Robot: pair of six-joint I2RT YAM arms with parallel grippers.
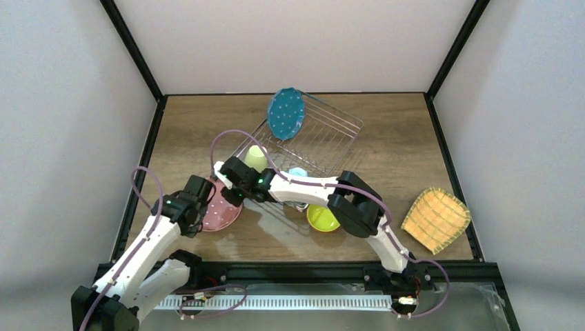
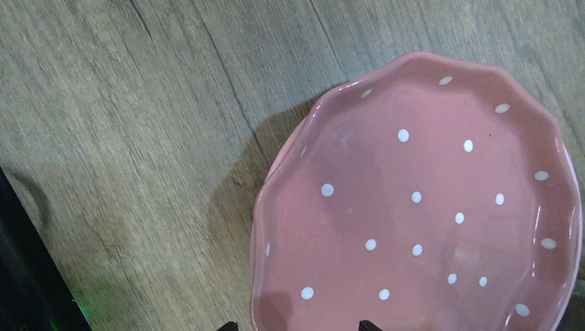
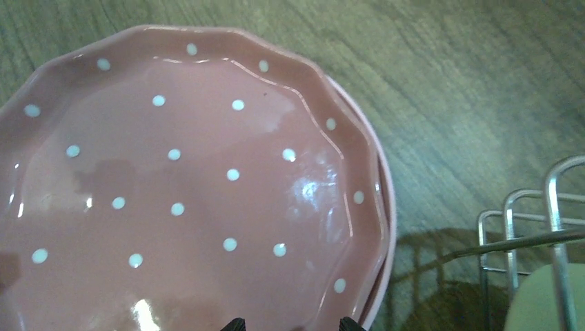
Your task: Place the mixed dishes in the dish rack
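Observation:
A pink plate with white dots (image 1: 219, 212) lies on the table, and in the right wrist view a second rim (image 3: 388, 207) shows beneath the plate (image 3: 200, 179). Over its left side my left gripper (image 1: 207, 207) stands open; in the left wrist view its tips (image 2: 300, 327) are at the near edge of the plate (image 2: 421, 193). My right gripper (image 1: 224, 185), also open, hovers over the plate's upper right part, with no dish visibly held. Behind it is the wire dish rack (image 1: 331, 131), holding a blue dotted plate (image 1: 285, 114) upright and a pale green cup (image 1: 256, 158).
A lime green bowl (image 1: 321, 218) sits in front of the rack, partly under my right arm. A yellow checked cloth (image 1: 436, 219) lies at the far right. Rack wires (image 3: 552, 200) stand close to the plate's right. Bare table lies between bowl and cloth.

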